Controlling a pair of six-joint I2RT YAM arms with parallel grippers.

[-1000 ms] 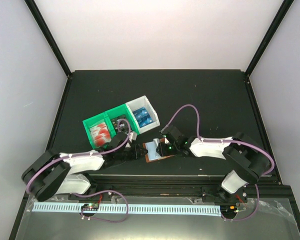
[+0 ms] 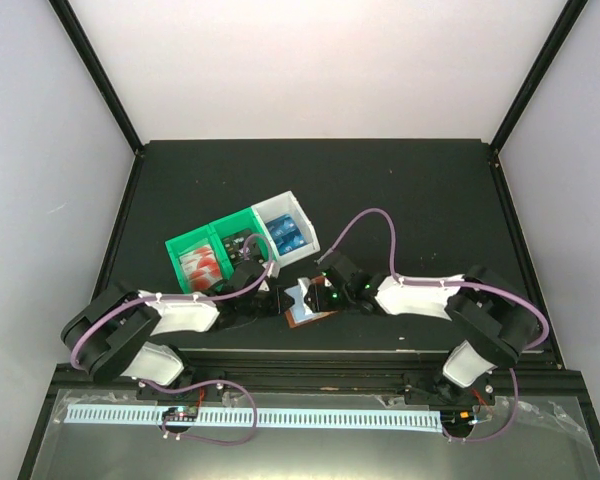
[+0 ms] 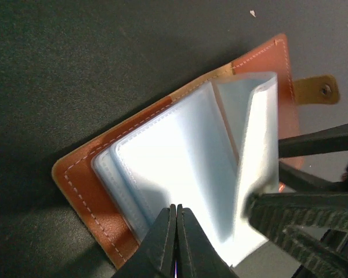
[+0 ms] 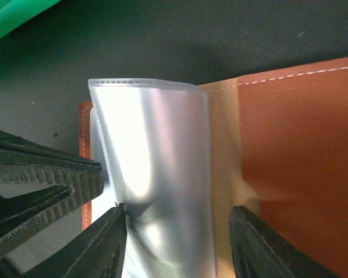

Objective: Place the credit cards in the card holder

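Note:
The brown leather card holder [image 2: 298, 321] lies opened out on the black table between my two grippers. Its clear sleeves [image 3: 180, 145] are spread, and one raised, curled leaf [image 3: 260, 133] stands up from the rest. My left gripper is shut over the sleeves, with nothing showing between its fingertips. Around the curled leaf [image 4: 156, 150] my right gripper stands part open, a finger on each side. Red-and-white cards [image 2: 200, 267], dark cards [image 2: 242, 246] and blue cards [image 2: 286, 234] lie in separate compartments at the back left. Neither gripper holds a card that I can see.
A green two-part bin [image 2: 211, 232] and a white bin [image 2: 308, 224] stand just behind the grippers. A brown snap strap [image 3: 316, 90] sticks out from the holder's end. The table's back and right areas are otherwise free.
The left arm has shifted, its elbow moving right and up in the top view. The right gripper stays beside the holder. The bins have not moved.

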